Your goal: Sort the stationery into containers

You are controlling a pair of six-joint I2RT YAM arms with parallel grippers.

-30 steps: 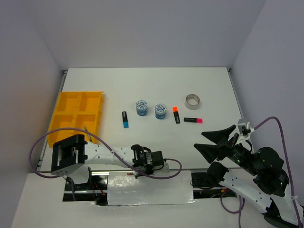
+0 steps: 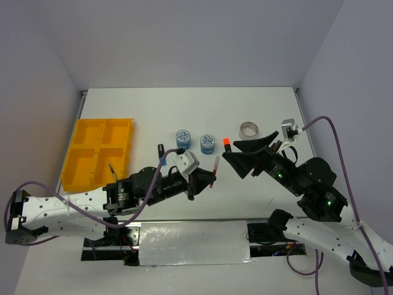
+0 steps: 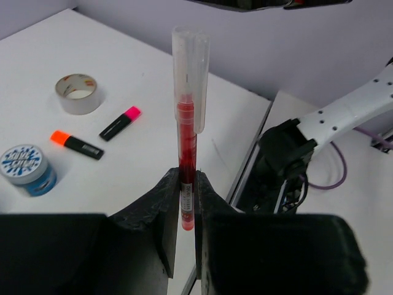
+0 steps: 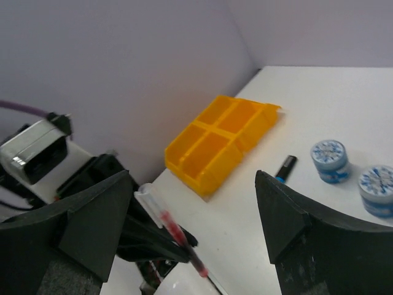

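A red pen with a clear cap stands upright, my left gripper shut on its lower part. In the top view the left gripper is over the front middle of the table. My right gripper is open beyond it; in the right wrist view the pen shows toward the left finger, held by the other arm. An orange-tipped marker and a pink-tipped marker lie on the table; the right gripper covers the pink one from above. A black-and-blue marker lies left of centre.
An orange divided tray stands at the left, a thin pen in its front part. Two blue-and-white jars stand mid-table. A tape roll sits at the back right. The table's back is otherwise clear.
The left arm has risen from the front edge and reached right, bringing the red pen into view. My right gripper has moved left over the markers, toward the pen.
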